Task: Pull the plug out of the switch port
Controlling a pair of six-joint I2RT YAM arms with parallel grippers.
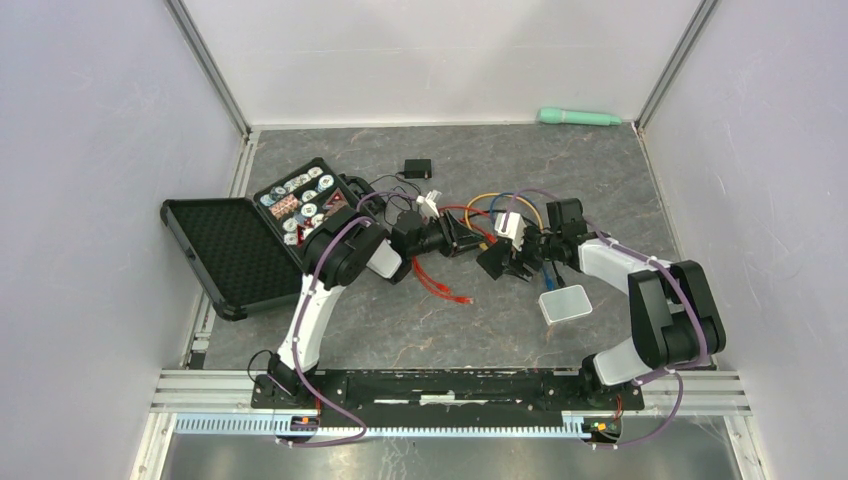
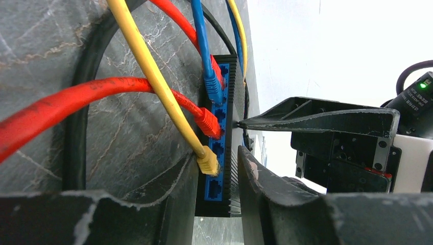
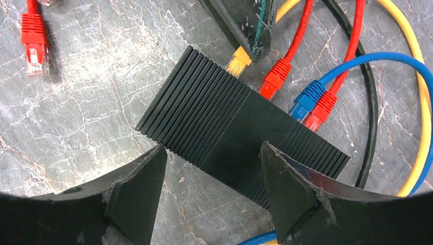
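The black ribbed switch (image 3: pixel 230 127) lies on the grey table with a yellow plug (image 2: pixel 208 162) at the port next to its empty end port. Red and blue plugs (image 2: pixel 213 89) sit along the same blue port row. My left gripper stands open, its fingers apart on either side of the yellow plug's end of the switch. In the right wrist view one left finger (image 3: pixel 255 30) hangs over the yellow plug, partly covering its cable. My right gripper is open above the switch with nothing held; whether its fingers touch the casing, I cannot tell.
Loose red cable ends (image 1: pixel 445 292) lie in front of the left gripper. A white box (image 1: pixel 565 304) rests front right, close to the right arm. An open black case (image 1: pixel 230 255) takes up the left side. Cables loop behind the switch.
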